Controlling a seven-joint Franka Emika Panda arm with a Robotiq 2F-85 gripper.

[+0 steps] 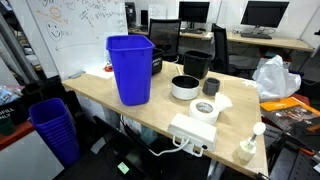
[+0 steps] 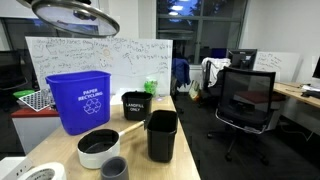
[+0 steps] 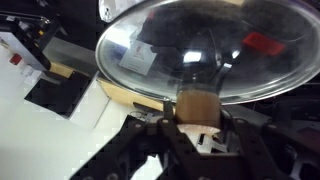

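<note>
A clear glass lid (image 3: 145,55) with a metal rim fills the upper part of the wrist view. My gripper is shut on its tan knob (image 3: 198,106). In exterior view 2 the same lid (image 2: 75,14) hangs in the air at the upper left, above the blue bin and clear of the table; the gripper itself is out of that frame. Below stands a white pot (image 1: 185,88) with a light wood-coloured handle, its top uncovered.
A blue recycling bin (image 2: 82,98), black bins (image 2: 160,136) and a grey cup (image 2: 114,168) stand around the pot. A white roll (image 1: 204,107) and a white power box (image 1: 192,132) lie nearer the table's edge. The wooden table (image 1: 235,122) has bare room at right.
</note>
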